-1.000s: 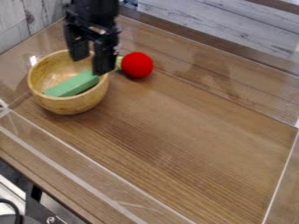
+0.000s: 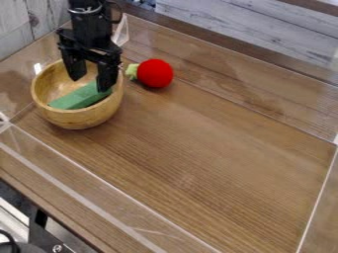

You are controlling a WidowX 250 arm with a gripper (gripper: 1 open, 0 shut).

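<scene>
A wooden bowl (image 2: 77,115) stands at the left of the table, holding a green object (image 2: 82,97). My black gripper (image 2: 87,71) is over the back part of the bowl, its fingers pointing down, open. Just right of the bowl lies a red round object (image 2: 154,73), with a small light green piece beside its left edge.
The wooden table (image 2: 218,168) is clear across the middle, front and right. White edges border it at the back and the left.
My gripper has moved down and away from the right, now looking smaller and lower in the view over the bowl. The bowl and red object appear in place.
</scene>
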